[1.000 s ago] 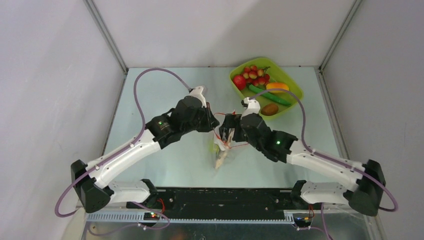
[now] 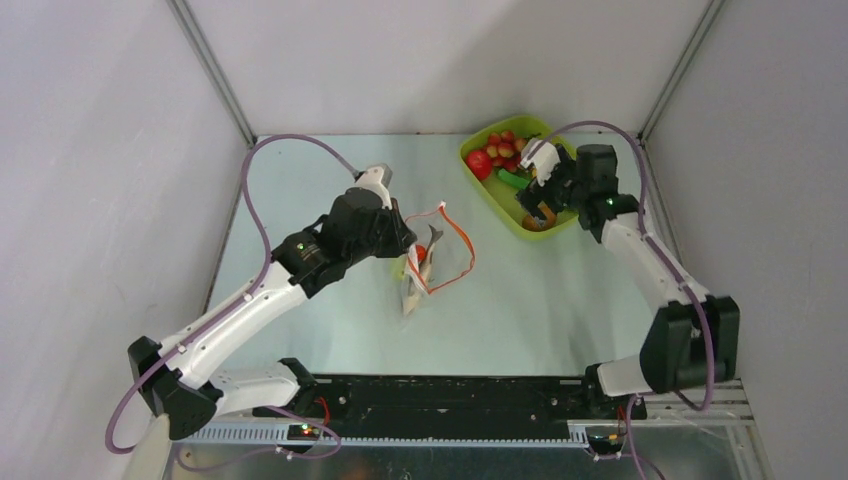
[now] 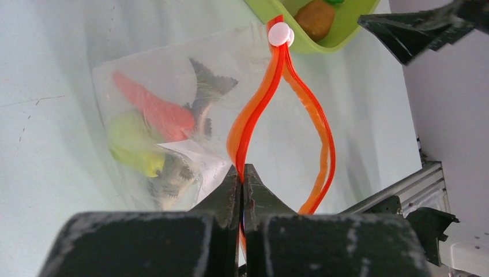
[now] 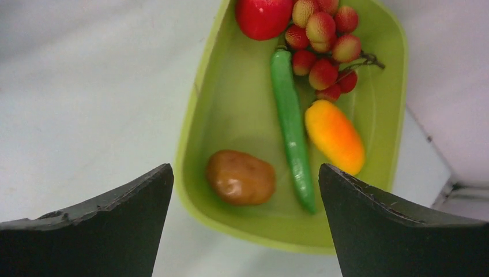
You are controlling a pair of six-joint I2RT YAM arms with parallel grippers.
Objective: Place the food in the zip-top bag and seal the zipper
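The zip top bag point(image 2: 440, 280) point(image 3: 150, 75) lies mid-table with its orange zipper rim; a red item point(image 3: 155, 109), a yellow-green item point(image 3: 130, 144) and fish-like pieces show inside. My left gripper point(image 2: 402, 240) is shut on the bag's rim. My right gripper point(image 2: 543, 200) is open over the green bin point(image 2: 485, 200) point(image 4: 202, 92), nothing between its fingers. In the bin are a brown potato-like item point(image 4: 239, 179), a long green vegetable point(image 4: 288, 109), a yellow-orange item point(image 4: 334, 135), a red round fruit point(image 4: 262, 14) and a lychee bunch point(image 4: 320, 29).
The bin sits at the back right of the table, whose left and front areas are bare. Walls with metal rails point(image 2: 210, 70) close the workspace at the sides and back.
My right gripper has moved from beside the bag back and right to over the bin. My left gripper has shifted slightly left, with the bag shifting along.
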